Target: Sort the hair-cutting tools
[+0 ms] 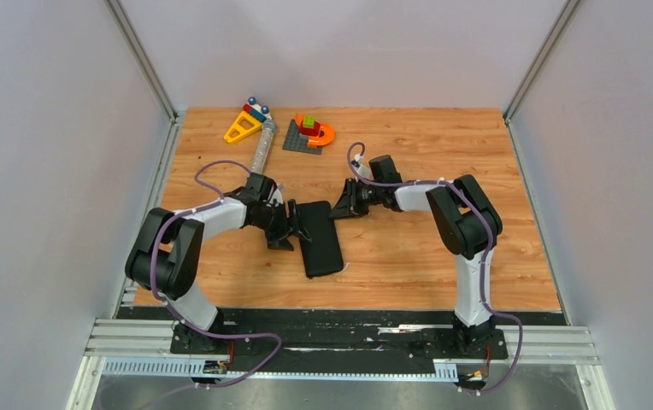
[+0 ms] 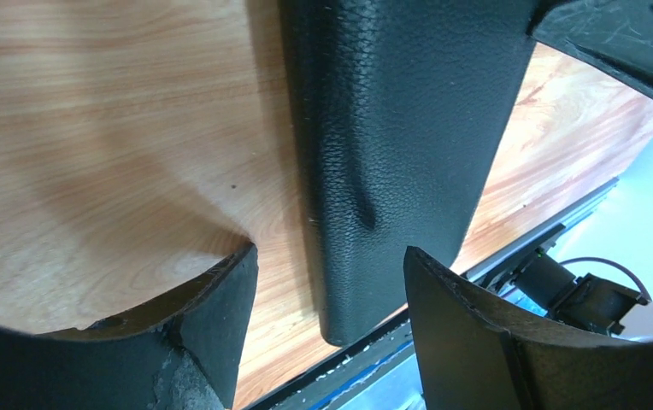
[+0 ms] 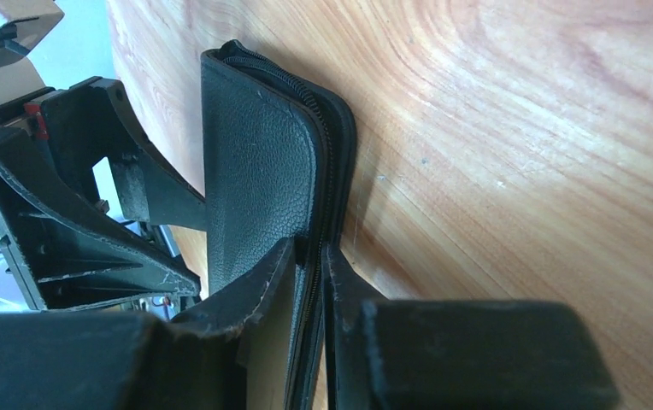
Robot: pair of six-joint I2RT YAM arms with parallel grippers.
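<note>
A black zippered leather case (image 1: 321,248) lies flat at the table's front centre; its grainy cover (image 2: 396,154) fills the middle of the left wrist view. My right gripper (image 1: 340,209) is shut on the case's upper right part, with the zipper (image 3: 327,145) running between its fingers. My left gripper stands part open low over the table at the case's left side, nothing seen held between its fingers.
Toy blocks (image 1: 246,124) and a grey plate with coloured bricks (image 1: 310,128) sit at the back left, beside a clear tube (image 1: 263,145). The right half of the table (image 1: 451,145) is mostly clear.
</note>
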